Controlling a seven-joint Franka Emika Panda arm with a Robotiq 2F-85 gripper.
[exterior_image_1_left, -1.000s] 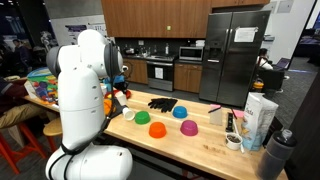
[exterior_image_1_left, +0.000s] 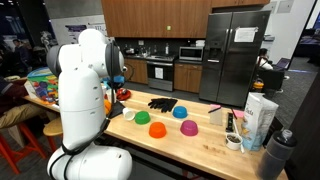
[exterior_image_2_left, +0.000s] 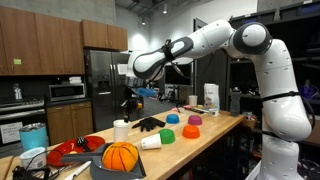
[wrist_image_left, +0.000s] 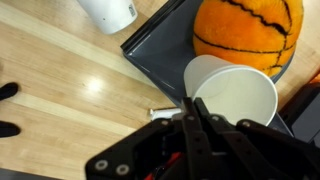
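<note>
A white cup (wrist_image_left: 240, 95) is gripped at its rim by my gripper, shut on the wall; its open mouth faces the wrist camera. In exterior view 2, the held cup (exterior_image_2_left: 122, 131) hangs close to an orange basketball-patterned plush ball (exterior_image_2_left: 120, 157). The ball rests on a dark tray (wrist_image_left: 160, 50), with the held cup overlapping the tray's edge in the wrist view. A second white cup (exterior_image_2_left: 151, 142) lies on its side on the table. Whether the held cup touches the tray cannot be told.
Green (exterior_image_1_left: 142, 117), orange (exterior_image_1_left: 157, 130), blue (exterior_image_1_left: 180, 112) and magenta (exterior_image_1_left: 189, 128) dishes stand along the wooden table. A red item (exterior_image_2_left: 80, 146) and a teal pot (exterior_image_2_left: 34, 136) lie near the tray. A black object (exterior_image_1_left: 162, 104) lies towards the table's far edge.
The gripper end of the arm has shifted left in exterior view 1.
</note>
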